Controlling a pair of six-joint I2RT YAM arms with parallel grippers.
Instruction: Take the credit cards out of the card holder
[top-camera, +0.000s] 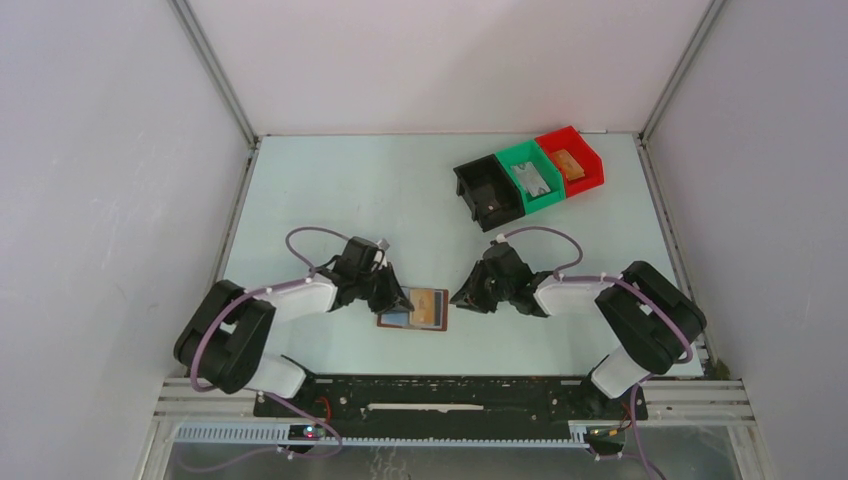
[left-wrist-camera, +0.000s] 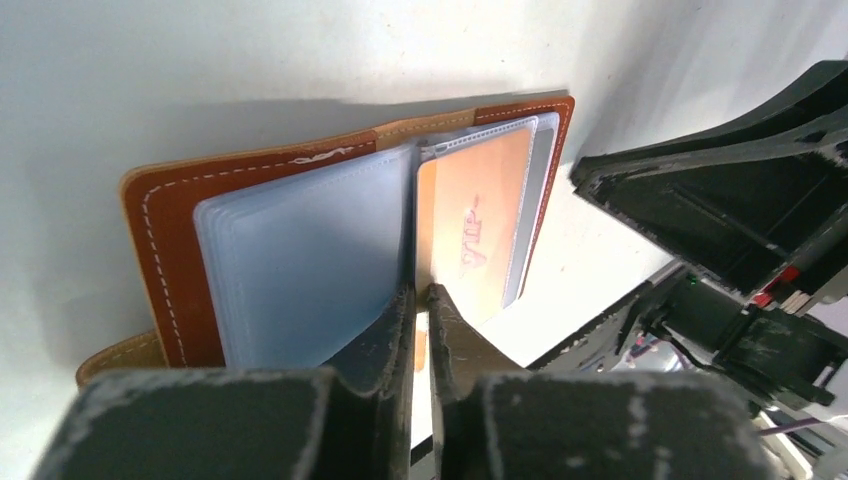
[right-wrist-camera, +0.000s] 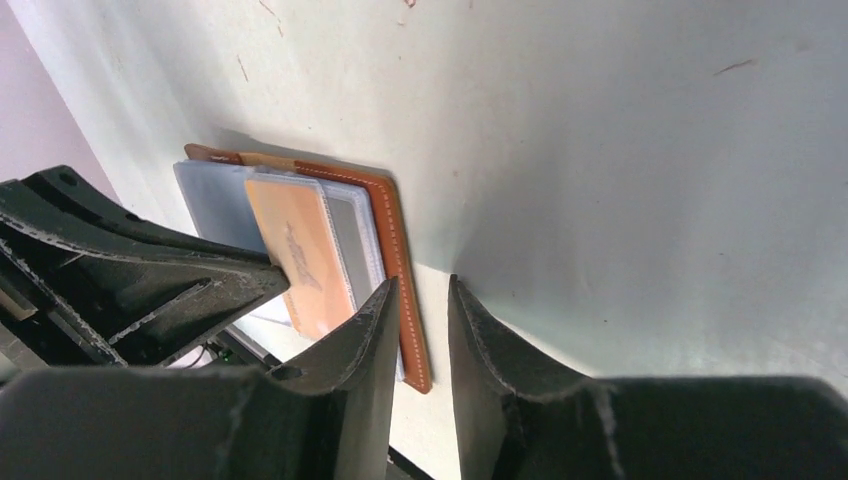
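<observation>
The brown card holder (top-camera: 446, 312) lies unfolded on the table. A blue-tinted clear sleeve (left-wrist-camera: 310, 240) fills its left part, and an orange card (left-wrist-camera: 480, 215) in clear plastic lies on its right. My left gripper has its fingertips at the orange card's left edge, a narrow slit apart; orange shows through the slit. Just right of the holder, my right gripper is partly open with bare table between its fingers. In the right wrist view, a left gripper finger (right-wrist-camera: 200, 265) covers part of the sleeve and card.
At the back right stand a black bin (top-camera: 489, 182), a green bin (top-camera: 516, 155) with a pale card inside and a red bin (top-camera: 594, 160) with an orange card inside. The table's back left is clear.
</observation>
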